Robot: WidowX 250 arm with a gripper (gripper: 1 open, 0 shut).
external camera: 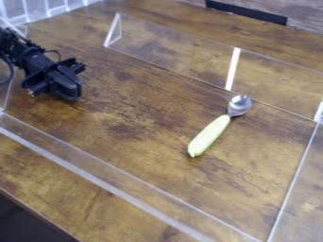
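A spoon (239, 106) with a silver bowl lies on the wooden table, right of centre, its bowl toward the back. Along its handle is a long pale yellow-green piece (207, 136), pointing to the front left. My black gripper (66, 87) is at the far left, well apart from these, low over the table. Its fingers are small and dark in the view, and I cannot tell from them whether it is open or shut.
Clear plastic panels (177, 52) with white taped edges border the wooden work area (127, 123). The middle of the table is bare. A dark strip (246, 14) runs along the back.
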